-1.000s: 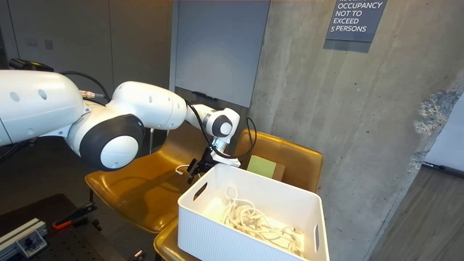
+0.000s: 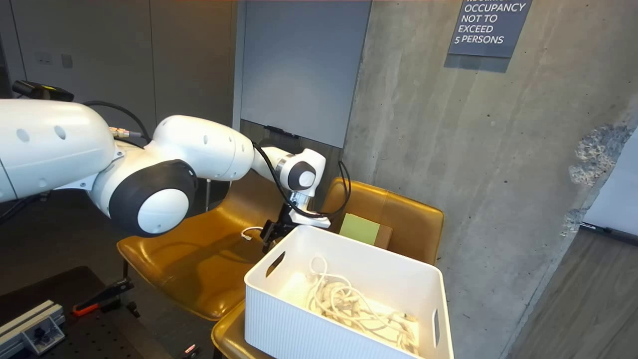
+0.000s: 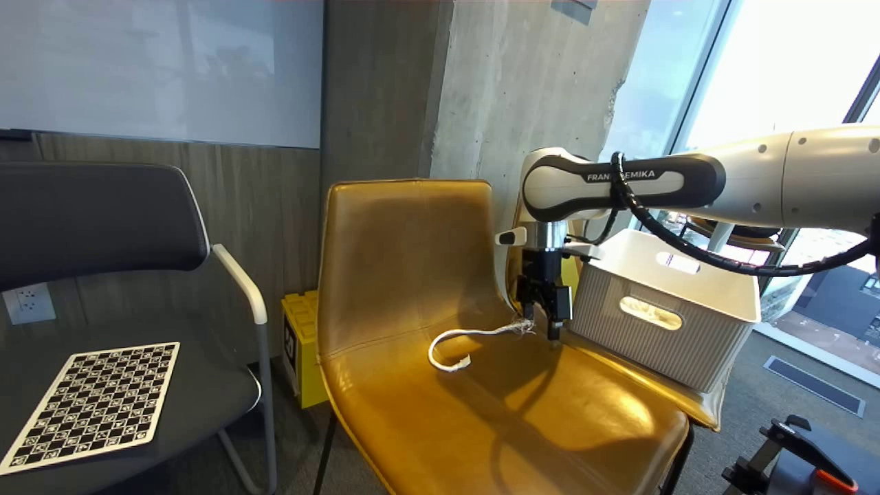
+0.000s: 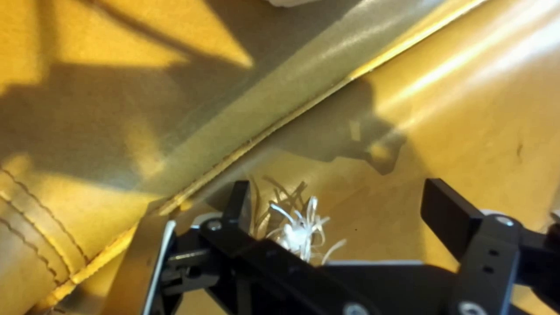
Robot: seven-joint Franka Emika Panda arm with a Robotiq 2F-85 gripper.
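A short white rope lies curved on the tan chair seat, its frayed end close to my gripper. In the wrist view my gripper is open, and the frayed white strands show beside the left finger, within the span between the fingers; the rest of the rope is hidden behind the gripper. Whether the strands touch a finger I cannot tell. In exterior view 1 the rope's far end shows left of the gripper. A white bin holds tangled pale rope.
The bin stands on a second tan chair, right beside the gripper. Behind it a green and brown box leans on the chair back. A dark chair with a checkered board stands left. The front of the seat is bare.
The gripper has shifted slightly in exterior view 1, with the wrist a little to the left. The white rope and the bin look unmoved.
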